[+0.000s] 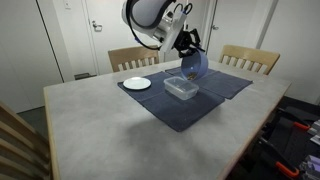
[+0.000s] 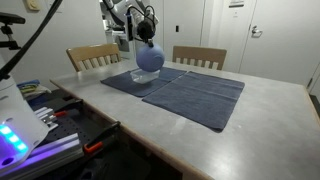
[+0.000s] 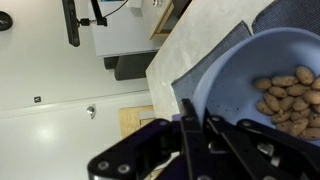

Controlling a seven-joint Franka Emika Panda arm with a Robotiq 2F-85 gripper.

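Note:
A translucent blue bowl (image 1: pixel 194 66) is held on edge, steeply tilted, above a clear rectangular container (image 1: pixel 181 89). My gripper is shut on the bowl's rim. Several brown nuts (image 3: pixel 290 100) lie inside the bowl in the wrist view. From the other side, the bowl (image 2: pixel 151 61) partly covers the clear container (image 2: pixel 145 77) on the table. Whether the bowl touches the container, and what the container holds, I cannot tell.
A white plate (image 1: pixel 137 84) lies left of the container. Dark placemats (image 1: pixel 190 113) cover part of the white table (image 1: pixel 95 130); its left side is bare. Wooden chairs (image 1: pixel 135 58) stand around it.

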